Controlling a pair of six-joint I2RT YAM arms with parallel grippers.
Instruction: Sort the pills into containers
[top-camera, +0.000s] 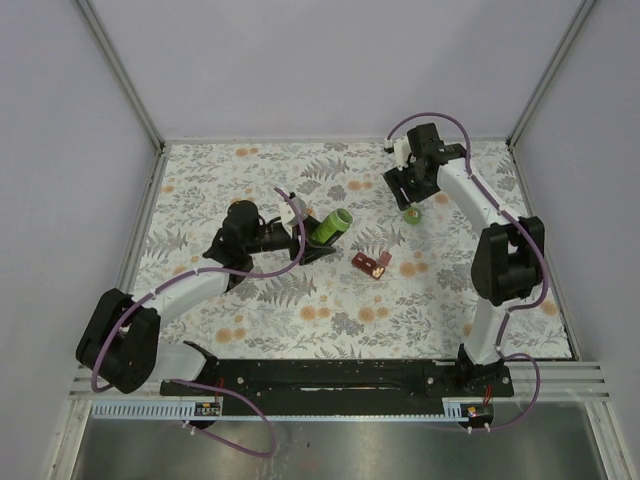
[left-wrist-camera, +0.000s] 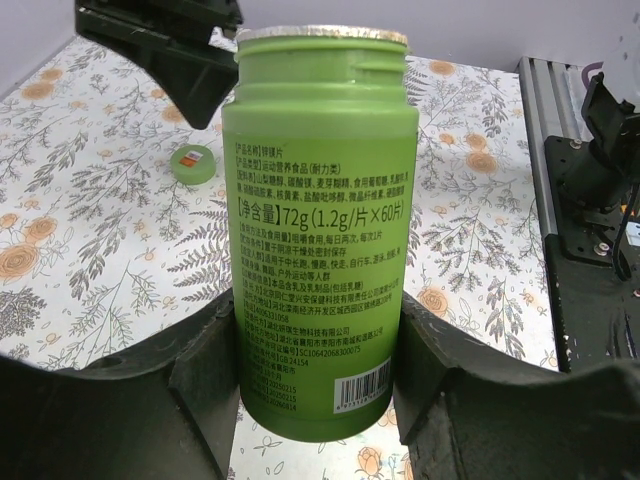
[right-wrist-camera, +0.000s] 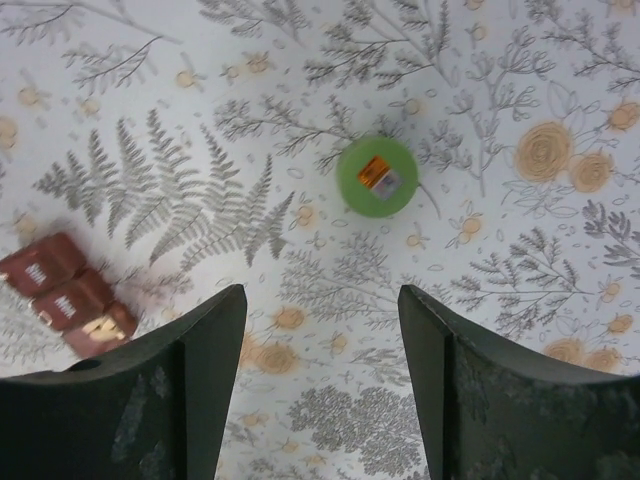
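A green bottle (left-wrist-camera: 320, 250) without a cap, silver at its mouth, is held by my left gripper (top-camera: 322, 240), shut around its lower part. From above, the bottle (top-camera: 334, 224) leans, mouth toward the upper right. On the cloth lies its round green lid (right-wrist-camera: 377, 176) with an orange-and-white patch on top. My right gripper (top-camera: 402, 203) hovers beside the lid (top-camera: 412, 215); its fingers (right-wrist-camera: 195, 375) are apart with nothing between them. A small dark-red pill case (right-wrist-camera: 70, 292) has several compartments, one holding something pale. No loose pills can be made out.
The floral cloth (top-camera: 210, 190) is mostly bare, with free room at the left and front. Beside the pill case (top-camera: 368, 264) is a pinkish piece (top-camera: 384, 258), maybe its flap. A dark bar (top-camera: 330, 372) runs along the front edge.
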